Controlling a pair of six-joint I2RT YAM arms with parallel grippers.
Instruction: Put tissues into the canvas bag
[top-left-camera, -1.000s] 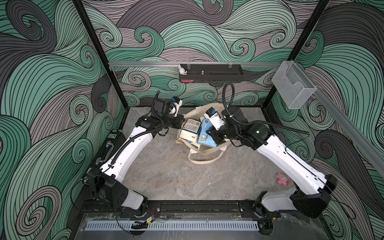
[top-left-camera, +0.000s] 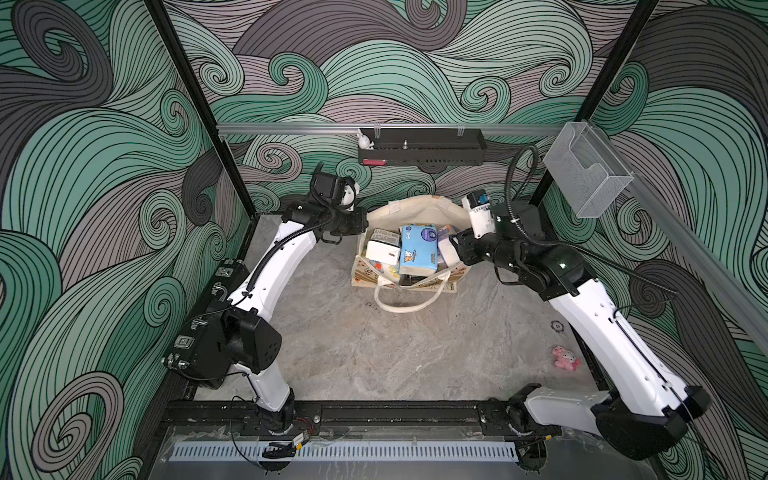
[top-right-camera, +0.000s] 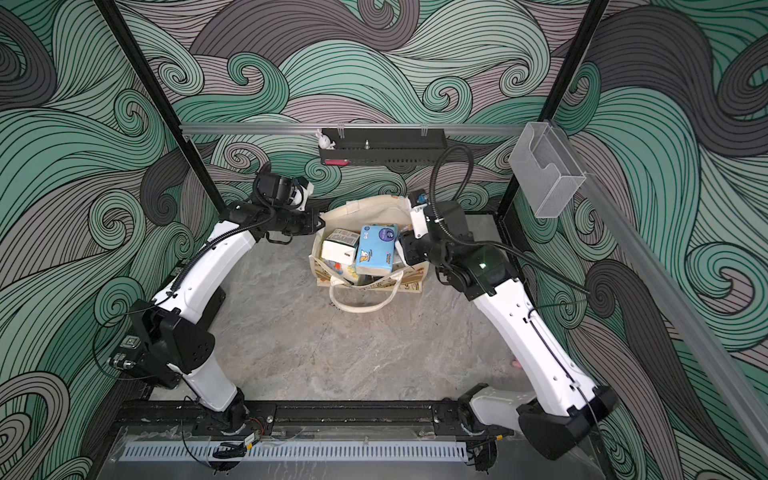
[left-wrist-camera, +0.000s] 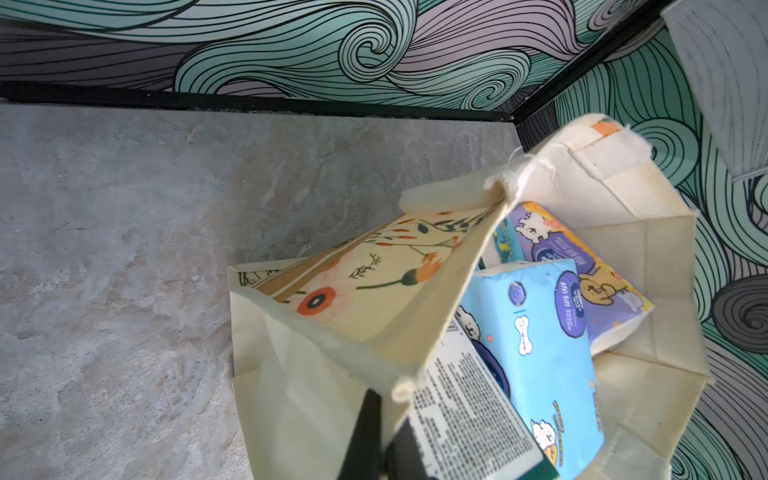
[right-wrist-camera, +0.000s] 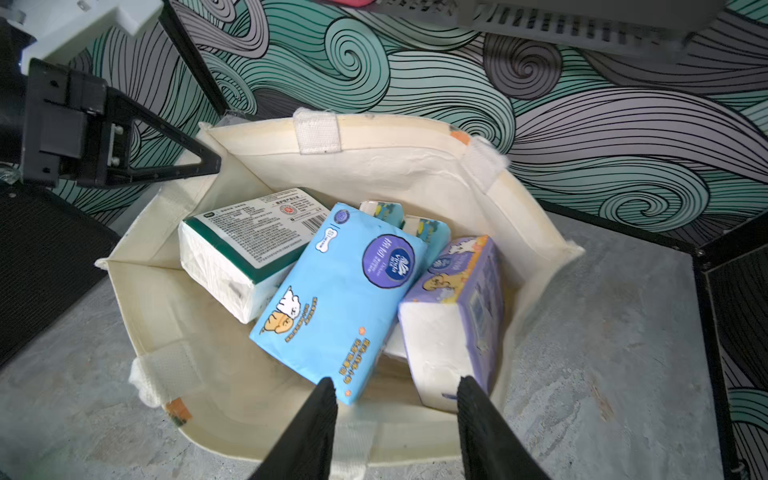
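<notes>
The cream canvas bag (right-wrist-camera: 240, 168) stands open mid-table, holding a white-and-green tissue pack (right-wrist-camera: 248, 240), a light blue pack (right-wrist-camera: 336, 296), a purple pack (right-wrist-camera: 448, 328) and smaller packs behind. My left gripper is shut at the bag's left rim, with the rim's fabric at its fingertips; whether it is pinched between them is unclear. My right gripper is open above the bag's right part, nothing visible between its fingers.
A black tray (top-left-camera: 421, 144) and a wire basket (top-left-camera: 585, 168) hang on rails at the back and right. A pink toy (top-left-camera: 565, 358) lies at the right front. The front table (top-left-camera: 408, 360) is otherwise clear.
The left arm has moved back, the bag's rim shifting backward with it. The right arm has swung right, off the blue pack, uncovering more of the bag's contents.
</notes>
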